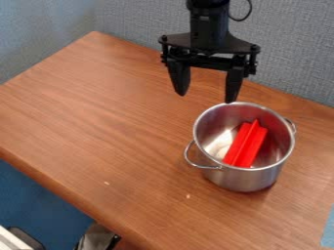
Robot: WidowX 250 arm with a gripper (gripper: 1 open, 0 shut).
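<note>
A steel pot (263,171) with wire handles stands on the right part of the wooden table. Red bar-shaped objects (244,144) lie inside it. My black gripper (206,95) hangs above and behind the pot, a little to its upper left, with its two fingers wide apart and nothing between them.
The left and middle of the table are clear. A grey textured wall (294,49) runs behind the table. Below the table's front left edge is a blue floor (33,200) with some metal and white items at the bottom left.
</note>
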